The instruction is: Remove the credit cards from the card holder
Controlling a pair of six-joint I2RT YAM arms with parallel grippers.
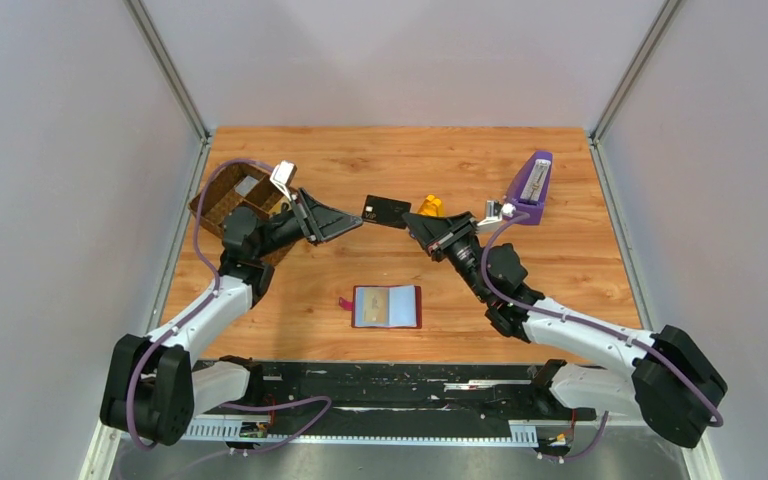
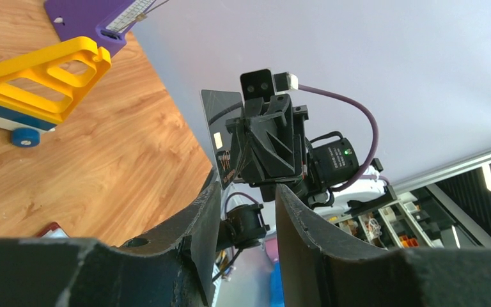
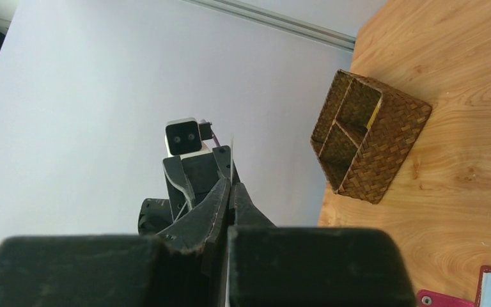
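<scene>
A black card [image 1: 387, 210] is held up over the table, its right end in my right gripper [image 1: 412, 222], which is shut on it. Just off its left end is my left gripper [image 1: 360, 222]. In the left wrist view the left fingers are apart, and the card [image 2: 220, 131] stands upright near the left finger [image 2: 210, 208]; whether they touch cannot be told. From the right wrist the card [image 3: 232, 157] shows edge-on as a thin line above the shut fingertips. The open card holder [image 1: 387, 307] lies on the table in front, pale sleeves up.
A woven compartment basket [image 3: 383, 147] stands at the table's left, partly under my left arm. A yellow object [image 2: 45, 73] and a purple holder [image 1: 530, 188] stand on the right half. Bare wood surrounds the card holder.
</scene>
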